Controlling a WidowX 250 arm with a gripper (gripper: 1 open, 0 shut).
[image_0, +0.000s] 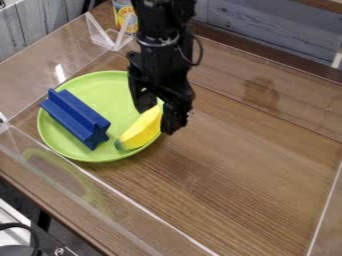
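Note:
My black gripper (160, 98) is over the right side of a green plate (99, 90), open, its fingers above and around the upper end of a yellow banana-like object (139, 130). Whether they touch it cannot be told. A long blue block (75, 114) lies on the plate's left part.
The bare wooden table (241, 180) is clear on the right and front. A pale wall (267, 35) runs along the back. A yellow can (123, 16) and clear plastic stand at the back left. Black cable lies at the lower left corner.

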